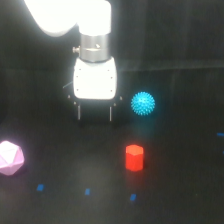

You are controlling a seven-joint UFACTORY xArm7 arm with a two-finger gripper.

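Note:
My gripper (95, 116) hangs in the upper left part of the camera view, its two thin fingers pointing down and spread apart. Nothing shows between them, so it stands open. To its right rests a teal spiky ball (143, 103). A small red block with a hexagonal look (134, 158) is lower down, right of the gripper and nearer the camera. At the left edge lies a pink faceted ball (10, 158), partly cut off by the frame. The gripper appears apart from all three.
Small blue marks dot the black surface, among them a left mark (40, 188), a middle mark (87, 191) and a right mark (133, 198). Another blue mark (220, 134) sits at the right edge. Between pink ball and red block the surface is clear.

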